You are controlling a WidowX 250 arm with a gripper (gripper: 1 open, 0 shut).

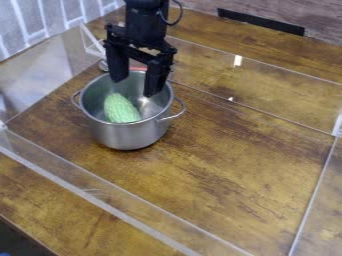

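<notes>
A steel pot (131, 130) with two wire handles stands on the wooden table. A pale green, elongated object (122, 109) lies inside it, toward the left. My black gripper (140, 72) hangs above the pot's back rim, open, with its two fingers spread apart and nothing seen held between them.
The wooden table (247, 175) is bare to the right and in front. A small red item shows behind the pot, partly hidden by the gripper. Clear panels edge the left side, and thin pale lines cross the table.
</notes>
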